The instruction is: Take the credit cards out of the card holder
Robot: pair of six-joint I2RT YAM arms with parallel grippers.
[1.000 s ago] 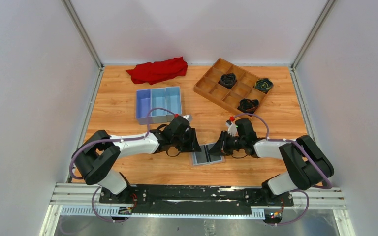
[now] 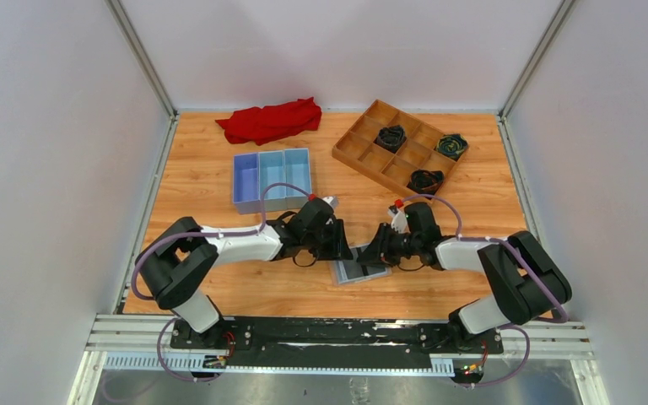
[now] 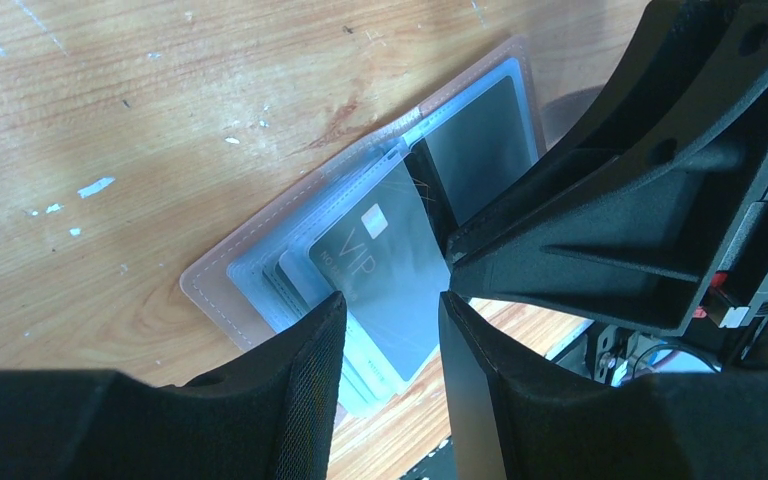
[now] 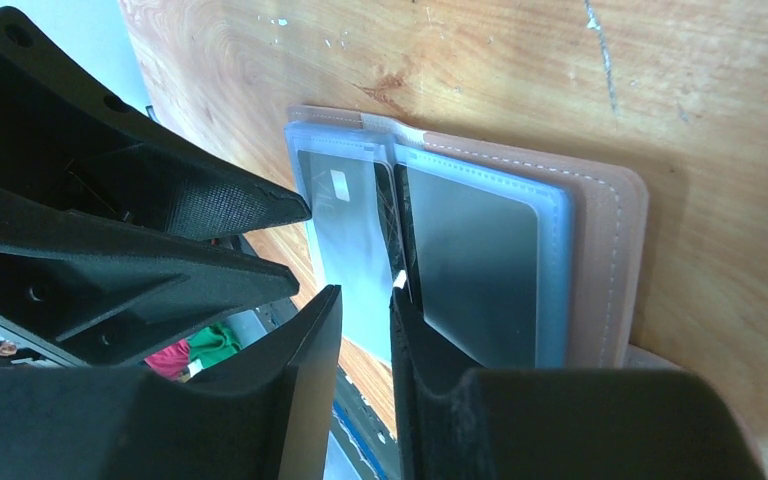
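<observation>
An open card holder (image 2: 359, 277) with blue-edged clear sleeves lies on the table between both arms. In the left wrist view, a dark VIP card (image 3: 385, 245) sits in its nearer sleeve. A second dark card (image 4: 475, 240) fills the other sleeve in the right wrist view, past a black strip. My left gripper is partly open over the VIP side, its fingertips apart and nothing seen gripped. Facing it, my right gripper stands open over the holder, one fingertip by the black strip. Whether the fingertips touch the sleeves is hard to tell.
A box with blue and purple compartments (image 2: 272, 202) stands behind the left arm, a red cloth (image 2: 270, 122) beyond it. At the back right lies a wooden divided tray (image 2: 363, 156) holding several dark rolled items. The two grippers are very close together.
My left gripper has shifted slightly to the right. The card holder has also slid a little to the right. My right arm looks nearly unmoved.
</observation>
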